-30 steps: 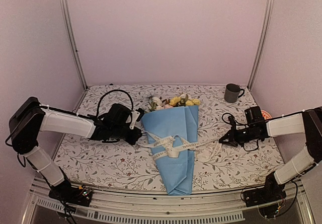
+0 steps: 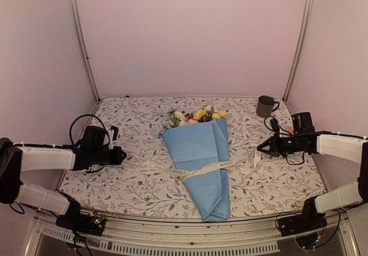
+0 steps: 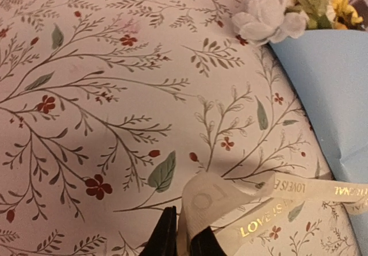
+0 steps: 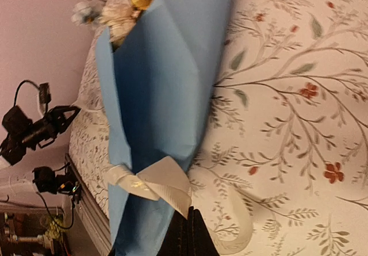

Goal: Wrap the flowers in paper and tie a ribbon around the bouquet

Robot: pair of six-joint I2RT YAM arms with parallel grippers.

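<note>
A blue-wrapped bouquet [image 2: 195, 144] lies mid-table, its flowers [image 2: 198, 115] toward the back. Around its lower part runs a cream lettered ribbon [image 2: 201, 171], crossed in front and pulled toward both sides. My left gripper [image 2: 123, 155] stands well to the bouquet's left. Its fingertips are a little apart, and in the left wrist view the ribbon [image 3: 207, 201] curls in between them without being pinched. To the right of the bouquet, my right gripper [image 2: 262, 148] is shut on the ribbon [image 4: 167, 184], whose loose end [image 4: 246, 224] hangs beyond its fingers.
A dark grey mug [image 2: 265, 106] stands at the back right, behind the right gripper. Patterned tablecloth [image 2: 138, 123] lies bare on both sides of the bouquet. Walls close the table in at the back and sides.
My left gripper has moved left, away from the bouquet, and its fingers now stand apart. The right gripper has shifted slightly right. The loop at the ribbon's crossing has drawn down to a narrow crossing.
</note>
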